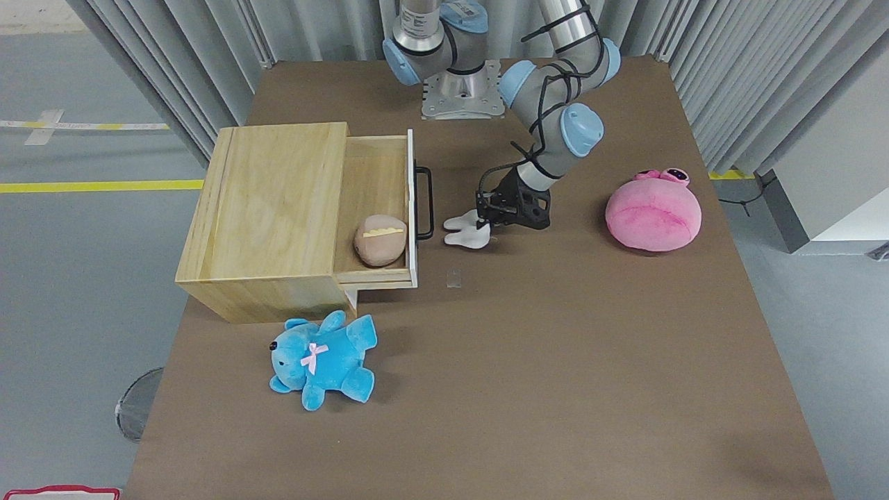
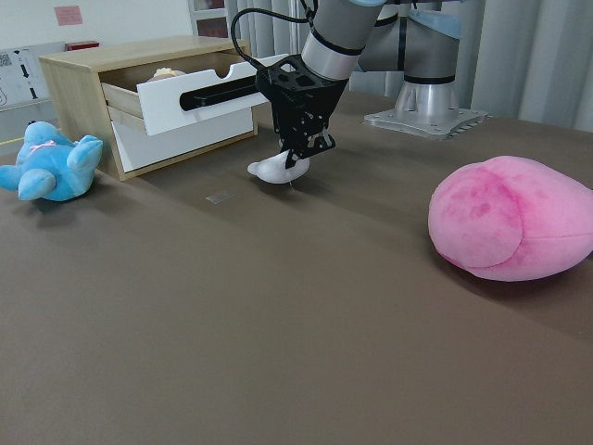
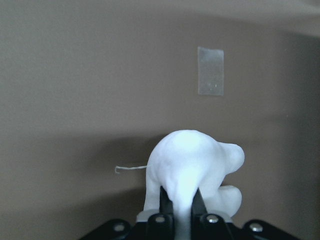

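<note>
A small white plush point(image 1: 467, 236) point(image 2: 276, 169) point(image 3: 190, 160) lies low at the table, beside the open drawer's black handle. My gripper point(image 1: 492, 218) point(image 2: 298, 153) is down on it, shut on the white plush, which bulges up between the dark fingers in the wrist view. A loose white thread sticks out from the plush.
A wooden box point(image 1: 258, 200) has its drawer open, holding a beige round object point(image 1: 379, 250). A blue bear point(image 1: 333, 367) lies in front of the box; a pink plush point(image 1: 654, 217) sits to the right. The front of the table point(image 1: 542, 400) is clear.
</note>
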